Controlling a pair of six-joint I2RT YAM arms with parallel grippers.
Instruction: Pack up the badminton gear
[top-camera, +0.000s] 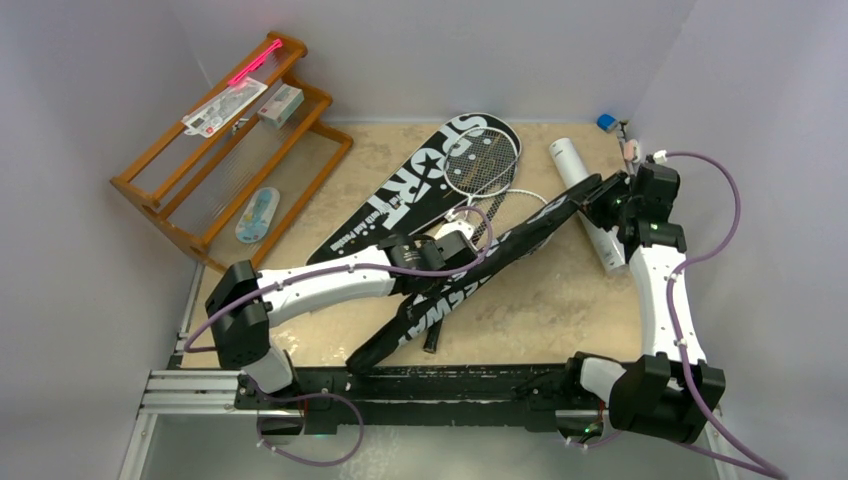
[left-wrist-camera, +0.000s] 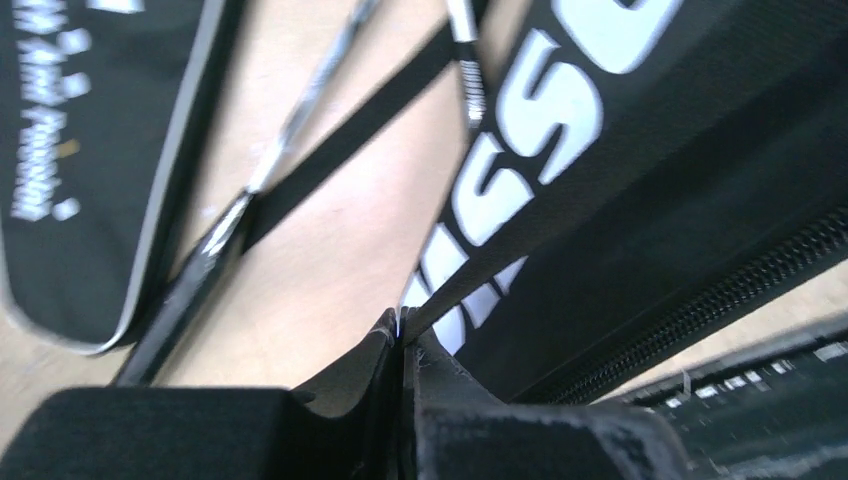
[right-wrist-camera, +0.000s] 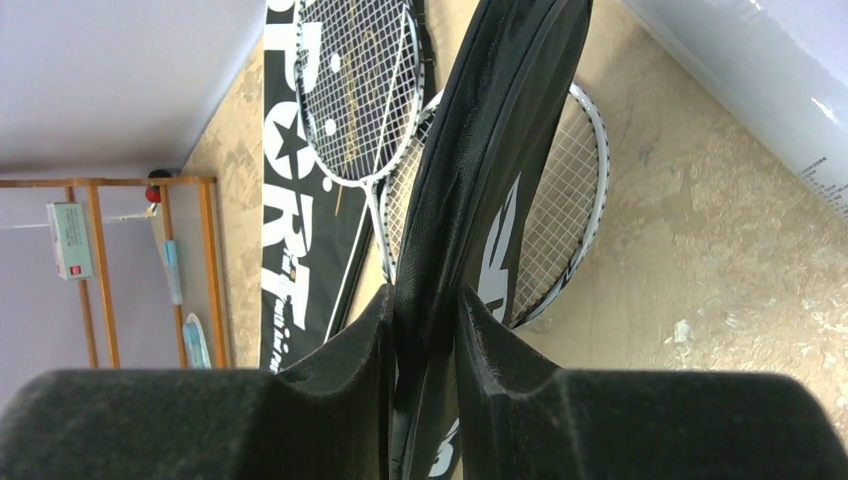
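A long black bag with white lettering (top-camera: 500, 250) runs diagonally from the front edge to my right gripper (top-camera: 600, 195), which is shut on its upper end; in the right wrist view the bag (right-wrist-camera: 470, 180) passes between the fingers. My left gripper is shut at the bag's lower part, on a thin black strap or edge of it. A flat black SPORT bag (top-camera: 390, 200) lies behind, with a white racket (top-camera: 480, 160) on it. A second racket (right-wrist-camera: 560, 220) is partly under the long bag.
A white tube (top-camera: 568, 160) lies at the right by my right arm. A wooden rack (top-camera: 210, 245) with small boxes stands at the back left. A small blue object (top-camera: 606, 123) sits at the back right. The front right floor is clear.
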